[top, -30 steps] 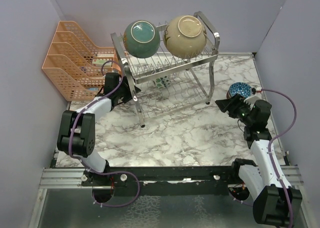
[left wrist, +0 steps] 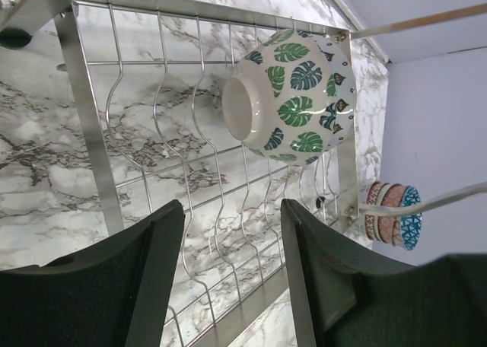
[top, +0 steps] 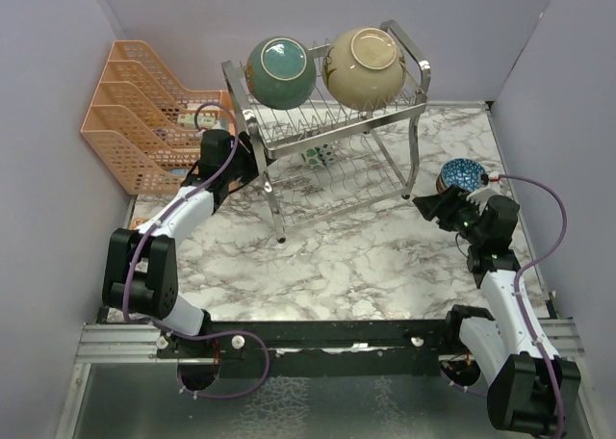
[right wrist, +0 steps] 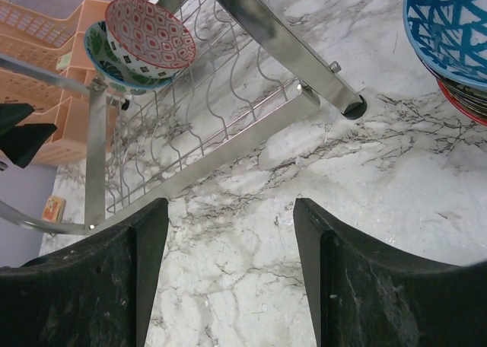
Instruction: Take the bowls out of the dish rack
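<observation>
The metal dish rack (top: 414, 145) holds a teal bowl (top: 281, 78) and a beige bowl (top: 364, 73) on top. On its lower tier is a leaf-patterned bowl; the right wrist view shows a red-patterned bowl (right wrist: 152, 35) there. My left gripper is at the rack's left side, facing into the lower tier, open with nothing between its fingers. My right gripper stands open and empty at the right, beside a stack of patterned bowls (top: 462, 169) on the counter.
An orange tiered plastic organiser (top: 120, 102) stands at the back left. Grey walls close in both sides. The marble counter (top: 356, 266) is clear in front of the rack.
My left arm moved up and slightly back. The rack has shifted slightly right over the last second. The right arm is nearly still.
</observation>
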